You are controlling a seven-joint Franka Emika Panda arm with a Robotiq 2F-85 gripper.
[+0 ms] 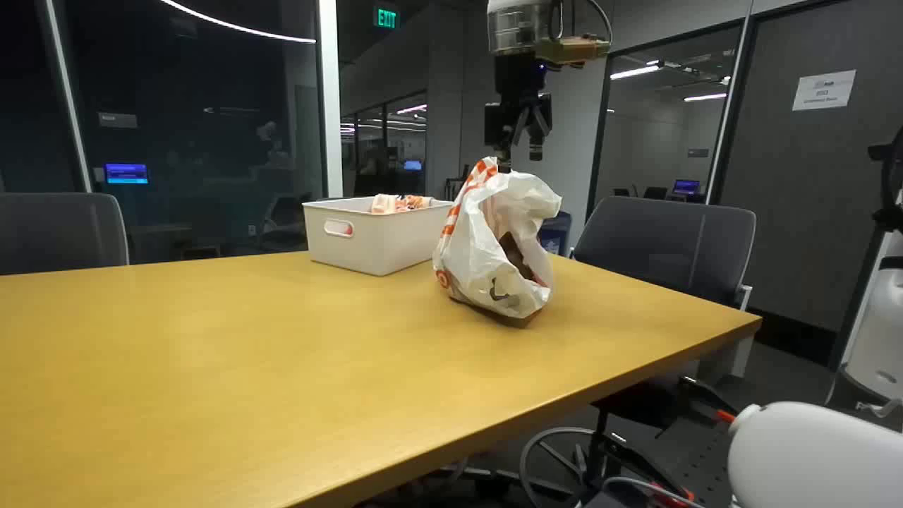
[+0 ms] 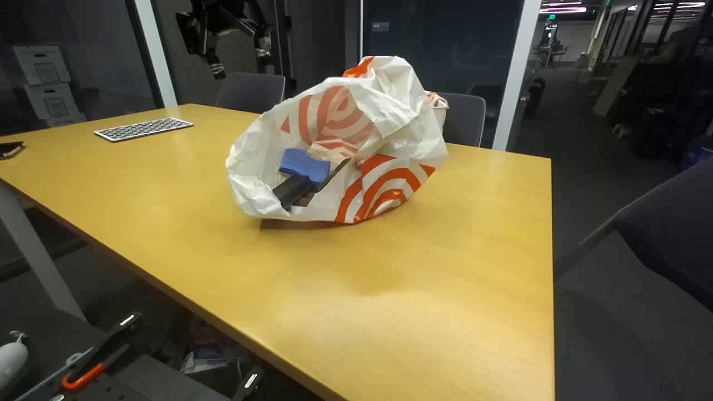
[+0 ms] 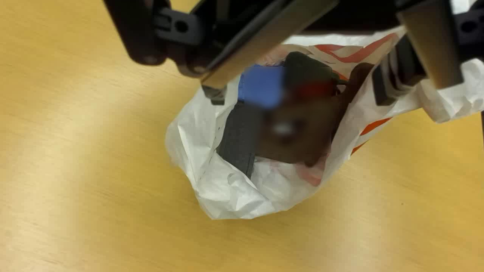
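A white plastic bag point(image 1: 508, 220) with orange-red markings stands on the table, its mouth gaping. Inside it, a blue item point(image 2: 304, 165) and a black item point(image 2: 292, 190) show through the opening. From above, the wrist view shows the blue item point(image 3: 263, 86), a dark grey block point(image 3: 239, 133) and a brown thing point(image 3: 295, 131) with red and dark green parts, partly blurred. My gripper point(image 1: 522, 161) hangs above the bag in exterior view 1, its fingers spread. In the wrist view the gripper stands open over the bag's mouth, nothing between its fingertips.
Behind the bag sits a white bin point(image 1: 368, 241) with patterned cloth point(image 1: 400, 203) in it. A keyboard point(image 2: 143, 129) lies on the table's far side, and a dark object point(image 2: 10, 149) at the left edge. Much of the yellow table point(image 1: 211, 364) is bare.
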